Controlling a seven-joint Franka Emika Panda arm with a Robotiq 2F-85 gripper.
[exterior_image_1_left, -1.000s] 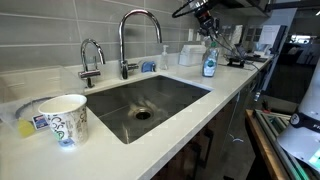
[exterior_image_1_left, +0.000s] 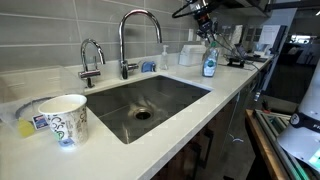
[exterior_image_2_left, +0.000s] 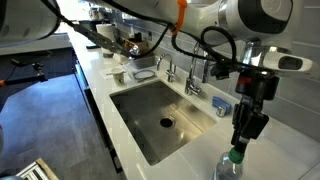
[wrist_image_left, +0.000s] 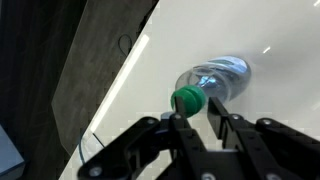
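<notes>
A clear bottle with a green cap (wrist_image_left: 188, 98) stands upright on the white counter, seen from above in the wrist view. My gripper is right at the cap, its black fingers apart with a gap showing between them. In exterior view 2 the gripper (exterior_image_2_left: 240, 143) points down just over the bottle (exterior_image_2_left: 228, 168), whose lower part is cut off by the frame. Exterior view 1 shows the bottle (exterior_image_1_left: 210, 63) far off at the counter's end, under the arm. Whether a finger touches the cap is hard to tell.
A sink (exterior_image_1_left: 140, 105) with a tall faucet (exterior_image_1_left: 124, 50) takes up the middle of the counter. A patterned cup (exterior_image_1_left: 66, 121) stands at the near left, and a white soap bottle (exterior_image_1_left: 164, 58) by the wall. Bare counter surrounds the green-capped bottle.
</notes>
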